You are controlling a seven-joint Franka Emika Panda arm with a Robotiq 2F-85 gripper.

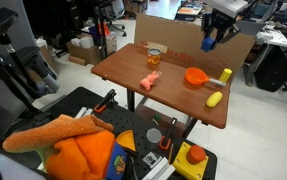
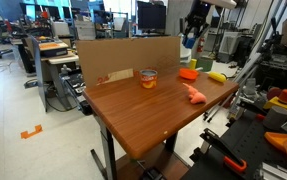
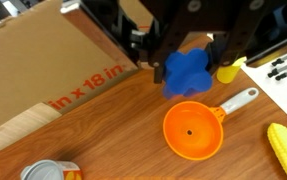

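Observation:
A blue object (image 3: pixel 188 73) is clamped in my gripper, which is shut on it. In the wrist view the orange bowl (image 3: pixel 193 131), with its pale handle, lies just below the blue object. From the first exterior view, the gripper (image 1: pixel 211 34) holds the blue object (image 1: pixel 208 44) high above the far right part of the table, above and behind the orange bowl (image 1: pixel 196 76). Nothing shows inside the bowl, and the blue object is apart from it.
A yellow corn cob (image 1: pixel 214 99) lies right of the bowl, and a yellow piece (image 1: pixel 226 75) stands behind it. A can (image 1: pixel 154 54) and a pink toy (image 1: pixel 150 80) are farther left. Cardboard (image 2: pixel 113 58) walls the table's back. The wooden table's (image 2: pixel 133 112) front left is clear.

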